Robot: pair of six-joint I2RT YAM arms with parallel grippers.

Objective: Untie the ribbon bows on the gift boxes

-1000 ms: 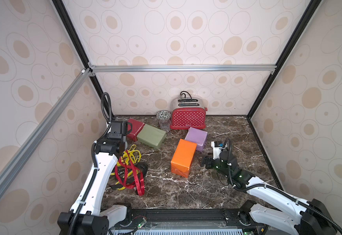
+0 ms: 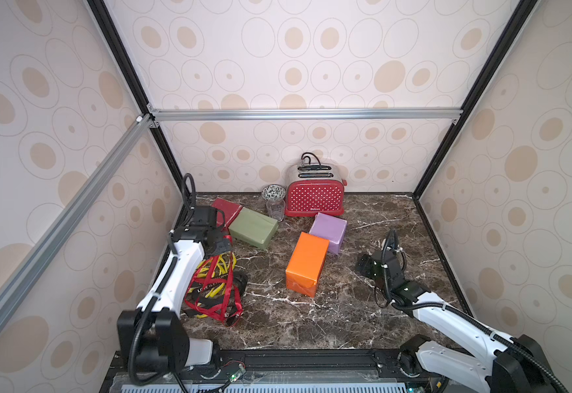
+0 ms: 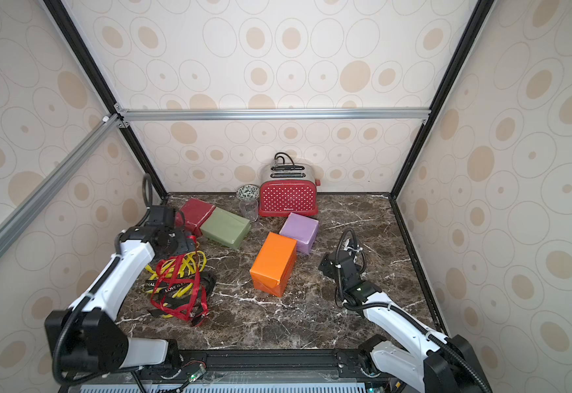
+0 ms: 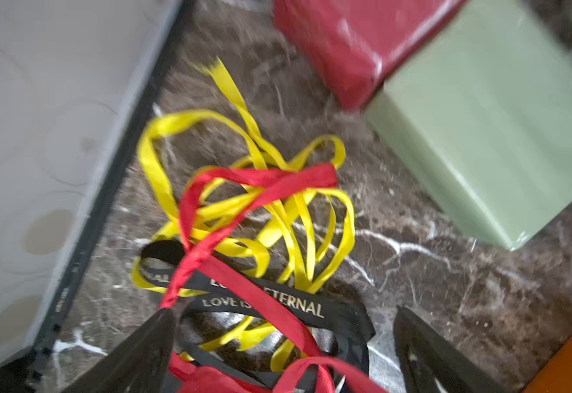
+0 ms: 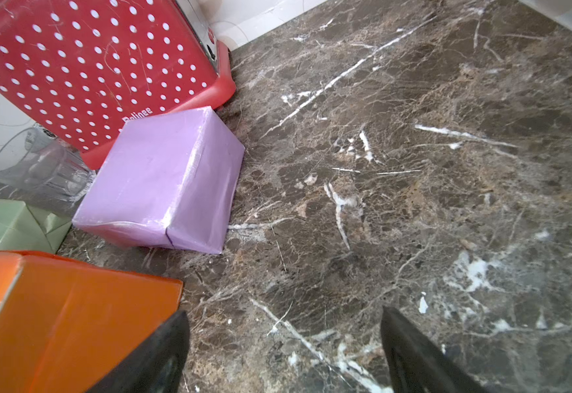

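Note:
A tangled pile of yellow [image 4: 243,209], red [image 4: 259,288] and black lettered ribbons [image 4: 305,308] lies on the left of the table. My left gripper [image 2: 217,242] hangs open over it; red ribbon shows right below it, and I cannot tell whether they touch. The red box [image 3: 194,213], green box [image 3: 225,228], orange box [image 3: 273,262] and purple box [image 3: 297,229] show no bows on their visible faces. My right gripper stands open to the right of the orange box, nothing between its fingers.
A red dotted toaster [image 3: 288,196] and a glass [image 3: 248,206] stand at the back. The marble table [image 5: 417,196] is clear on the right and at the front centre. The side wall is close to my left arm.
My left arm has come down and shifted over the ribbon pile, and red ribbon now reaches higher beneath it. My right gripper has moved rightward, away from the orange box.

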